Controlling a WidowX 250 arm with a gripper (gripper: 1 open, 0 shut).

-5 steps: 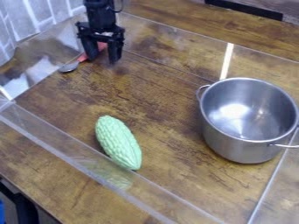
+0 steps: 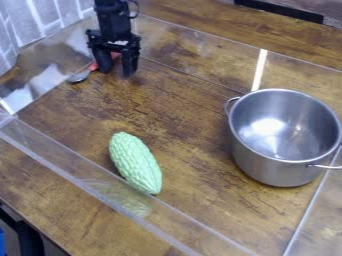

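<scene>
The black gripper (image 2: pixel 114 52) is at the upper left of the camera view, low over a red-handled utensil (image 2: pixel 83 74) with a metal end, which it partly hides. Whether its fingers are open or shut on the utensil cannot be made out. A pale green bitter melon (image 2: pixel 135 163) lies at the front centre of the wooden table (image 2: pixel 174 110). A steel pot (image 2: pixel 274 135) with two side handles stands at the right, apparently empty.
Clear plastic strips edge the work area along the front left and the right. A shiny wall bounds the upper left. The middle and back of the table are clear.
The gripper has shifted very slightly at the upper left. The melon and pot have not moved.
</scene>
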